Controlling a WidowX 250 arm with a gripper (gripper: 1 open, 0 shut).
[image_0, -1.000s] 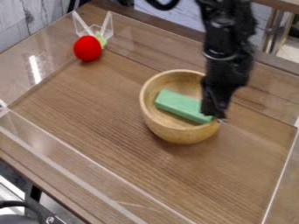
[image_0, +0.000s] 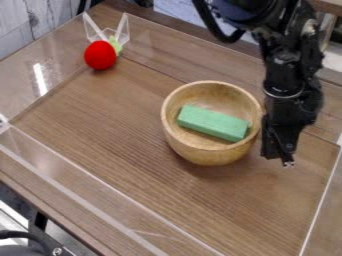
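Note:
A round wooden bowl (image_0: 203, 151) sits near the middle of the table, holding a green rectangular block (image_0: 211, 123). Just right of the bowl, close to its rim, my black gripper (image_0: 278, 150) hangs low over the table. It looks shut, with nothing visible between its fingers.
A red ball (image_0: 100, 56) lies at the back left, beside a pale wire-like object (image_0: 118, 30). The wooden table (image_0: 94, 150) is clear at the left and in front. Dark cables show at the lower left corner.
A second ago my gripper was over the bowl's right side. It has moved out to the right since about a second ago.

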